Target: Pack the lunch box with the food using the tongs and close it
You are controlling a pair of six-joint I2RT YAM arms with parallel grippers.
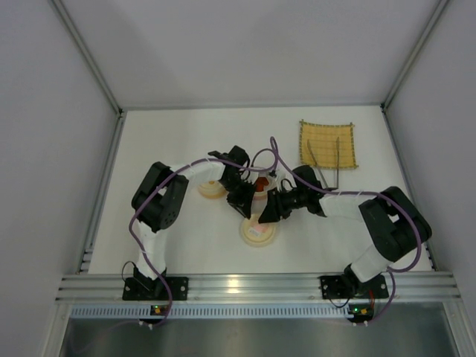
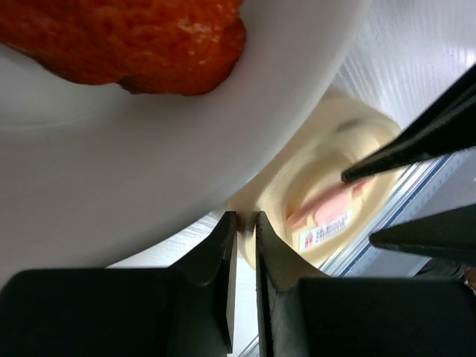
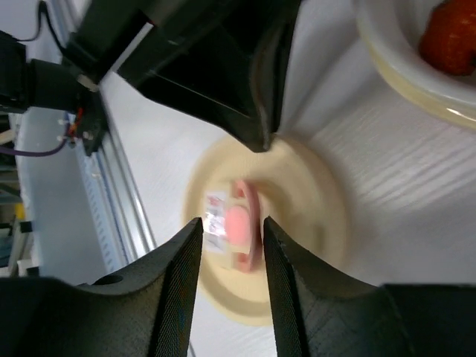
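A round cream lid (image 1: 258,235) with a pink-and-white label (image 3: 237,223) lies on the table in front of a bowl (image 2: 134,163) holding reddish-brown food (image 2: 186,44). My left gripper is nearly closed at the lid's rim, beside the bowl; the pale rim shows at its fingertips, though contact is hard to confirm. My right gripper is over the lid, its fingertips around the pink strip on the label; whether they grip it is unclear in the blurred view.
Another cream round piece (image 1: 210,191) sits partly under the left arm. A yellow mat (image 1: 327,137) with long utensils lies at the back right. The table's back left is clear.
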